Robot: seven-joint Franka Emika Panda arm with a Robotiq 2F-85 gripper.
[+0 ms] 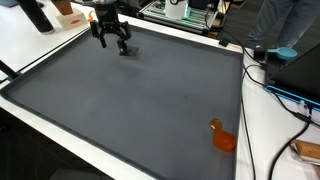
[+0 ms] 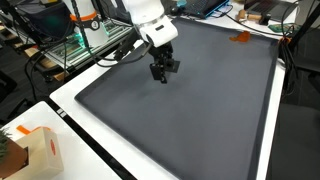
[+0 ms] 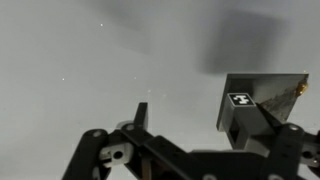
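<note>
My gripper stands open low over the grey board, its left finger [image 3: 140, 116] over bare surface. Close to its right side is a dark square base [image 3: 287, 88] with an upright block [image 3: 240, 103] bearing a white pattern on top. The right finger overlaps this piece in the wrist view; whether they touch, I cannot tell. Exterior view 1 has the gripper [image 1: 109, 35] at the board's far left, beside the dark piece [image 1: 129, 50]. In exterior view 2, the gripper [image 2: 163, 68] is near the board's upper left edge, where dark parts blend together.
An orange-brown object [image 1: 222, 138] lies at the near right of the grey board [image 1: 130, 100]. Most of the board's middle is bare. Black cables [image 1: 282, 143] run along the right side, and a white object with an orange part [image 2: 38, 152] stands off the board.
</note>
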